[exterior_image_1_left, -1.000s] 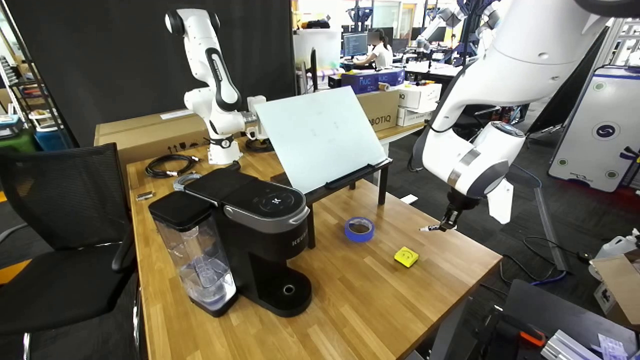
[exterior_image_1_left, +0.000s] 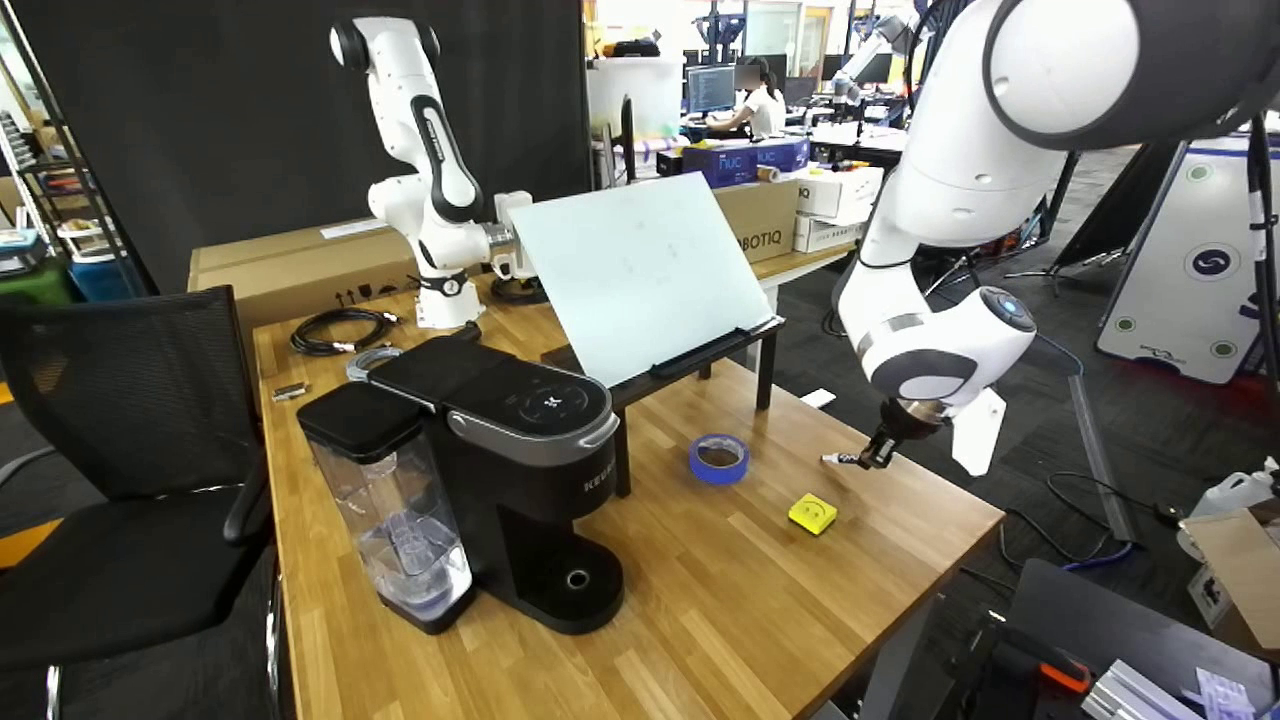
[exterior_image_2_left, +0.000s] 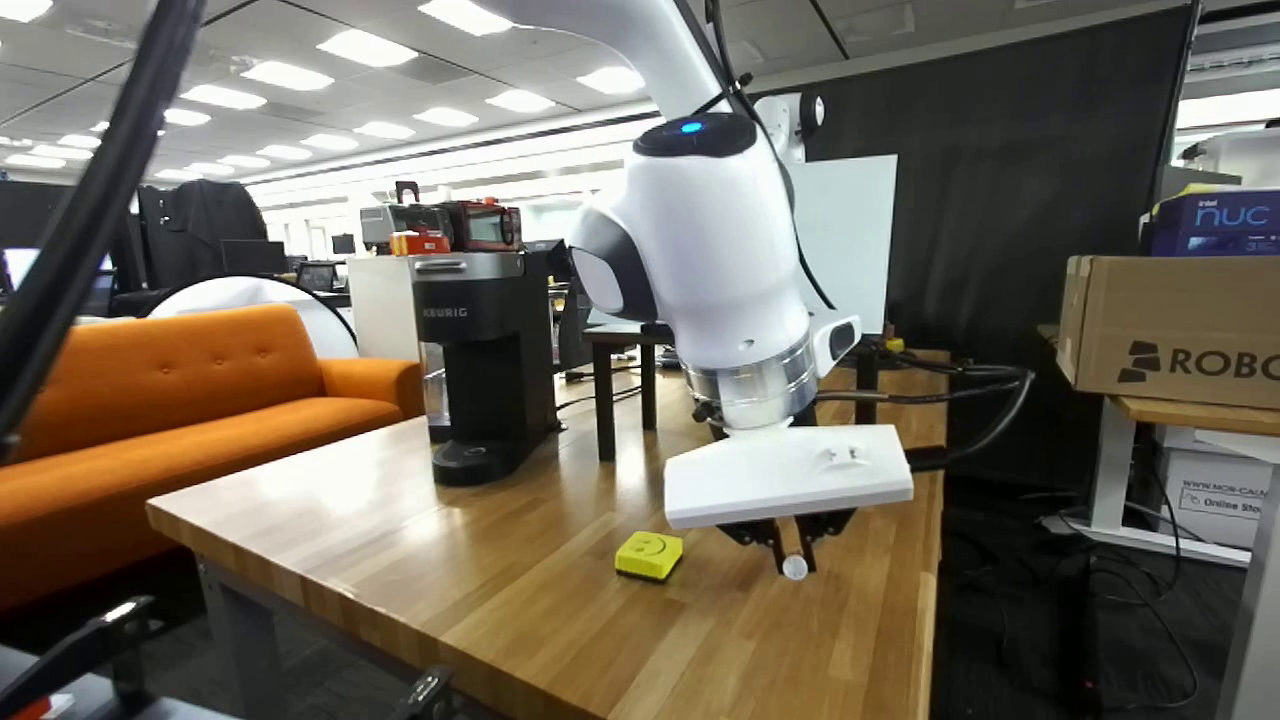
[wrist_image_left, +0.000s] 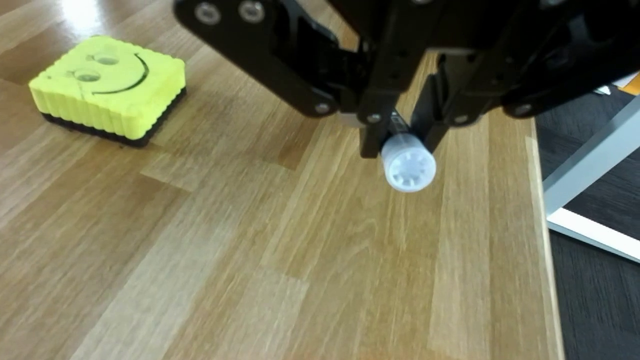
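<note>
A white marker (exterior_image_1_left: 842, 458) is held crosswise in my gripper (exterior_image_1_left: 877, 462), above the right part of the wooden table. In the wrist view, the black fingers (wrist_image_left: 375, 129) are closed on its body, and the round translucent end of the marker (wrist_image_left: 409, 168) points toward the camera. Exterior view 2 shows the same marker end (exterior_image_2_left: 794, 566) between the fingertips of my gripper (exterior_image_2_left: 786, 554). How far the marker is from the tabletop is hard to tell. A yellow eraser (wrist_image_left: 111, 87) with a drawn smiley lies on the table, apart from the gripper.
A roll of blue tape (exterior_image_1_left: 719, 460) lies near the stand, which carries a tilted whiteboard (exterior_image_1_left: 648, 276). The black coffee maker (exterior_image_1_left: 516, 480) occupies the table's left side. The table's front right is clear up to its edge.
My arm has moved left and slightly inward over the table in exterior view 1, carrying the marker. The eraser, tape and whiteboard have stayed where they were.
</note>
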